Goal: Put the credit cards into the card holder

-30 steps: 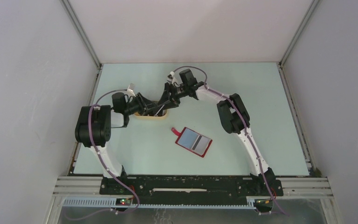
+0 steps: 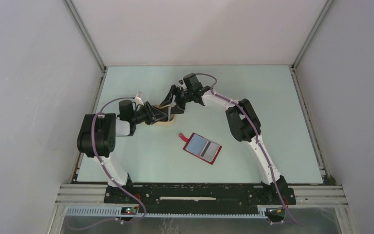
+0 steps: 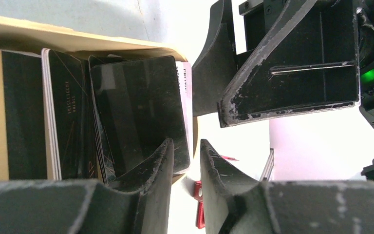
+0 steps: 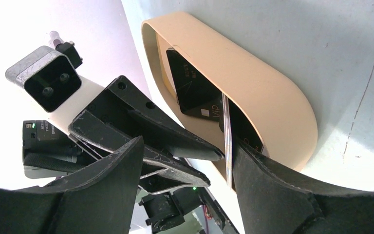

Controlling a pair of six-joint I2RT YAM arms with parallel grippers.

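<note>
A tan oval box (image 2: 157, 122) (image 4: 277, 107) holds several upright dark cards (image 3: 68, 112) (image 4: 192, 83). Over it my left gripper (image 2: 152, 113) is shut, fingertips low beside a black card (image 3: 136, 107) at the right end; what is between them is hard to see. My right gripper (image 2: 173, 97) is open at that right end, its fingers around the light edge of a card stack (image 4: 227, 141). A red card holder (image 2: 202, 148) with grey inside lies on the table, nearer the front, its strap to the left.
The table (image 2: 282, 107) is clear on the right and at the front left. Both arms meet over the box at the back left, close together. Pale walls surround the table.
Both grippers have shifted slightly toward the front of the table over the last second. The light card edge between them stands more front-to-back now. The red holder has not moved.
</note>
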